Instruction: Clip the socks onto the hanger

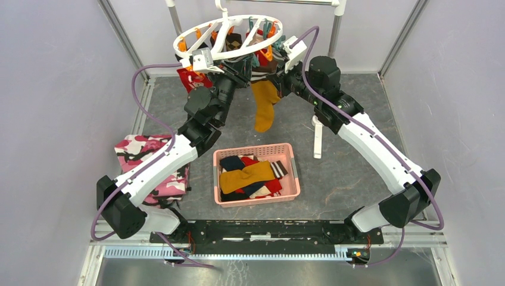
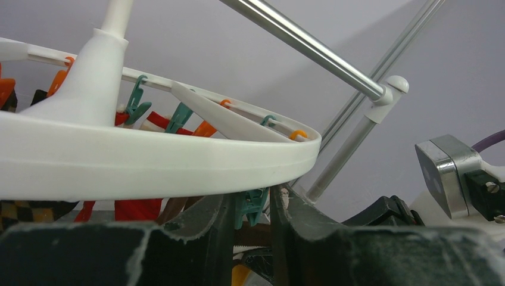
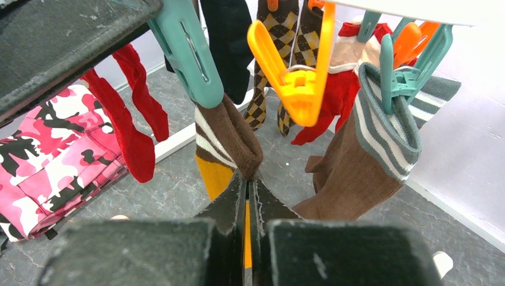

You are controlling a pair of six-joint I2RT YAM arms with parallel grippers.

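The round white hanger [image 1: 178,44] hangs at the top, with socks clipped around it. My left gripper is closed around a teal clip [image 2: 251,207] under the hanger's near rim, a finger on each side. In the right wrist view that teal clip [image 3: 187,50] points down, its lower end against the cuff of a mustard sock [image 3: 215,176] with brown and white stripes. My right gripper is shut, pinching the sock's brown cuff [image 3: 237,140] at the fingertips. Whether the clip's jaws stand around the cuff cannot be made out.
A brown sock [image 3: 351,170] hangs from teal clips at right, and an empty orange clip [image 3: 301,89] is close by. Below stands a pink basket [image 1: 256,201] with several socks. A pink camouflage cloth [image 1: 167,187] lies left; the floor right of the basket is mostly clear.
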